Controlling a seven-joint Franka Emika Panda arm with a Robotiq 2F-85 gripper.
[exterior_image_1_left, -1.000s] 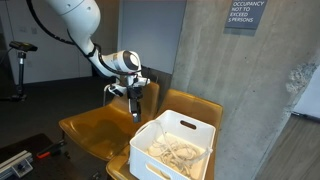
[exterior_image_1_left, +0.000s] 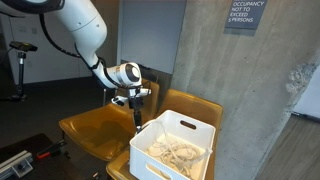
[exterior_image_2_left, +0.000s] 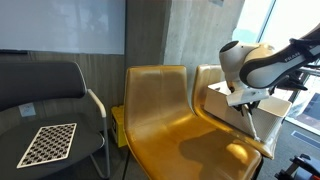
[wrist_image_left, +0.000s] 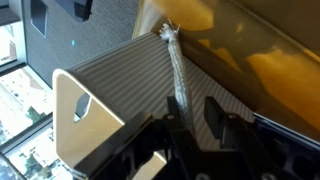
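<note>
A pale, rope-like strip (wrist_image_left: 180, 80) with a frayed far end runs out from between the dark fingers of my gripper in the wrist view. Whether the fingers press on it cannot be told. From exterior view 2, the strip (exterior_image_2_left: 249, 124) hangs below my gripper (exterior_image_2_left: 246, 101), in front of the yellow seats. My gripper (exterior_image_1_left: 133, 101) is left of the white bin (exterior_image_1_left: 159, 165) in exterior view 1, over the chairs.
The bin holds several pale, tangled pieces (exterior_image_1_left: 183, 152). Yellow chairs (exterior_image_1_left: 100, 130) stand along the concrete wall (exterior_image_1_left: 240, 70). A grey chair (exterior_image_2_left: 50, 110) with a patterned sheet (exterior_image_2_left: 49, 144) on its seat stands at the left in exterior view 2.
In exterior view 1, my gripper has come down toward the chairs and slightly right. The dark, slim shape below it has lowered too. The bin has stayed put.
</note>
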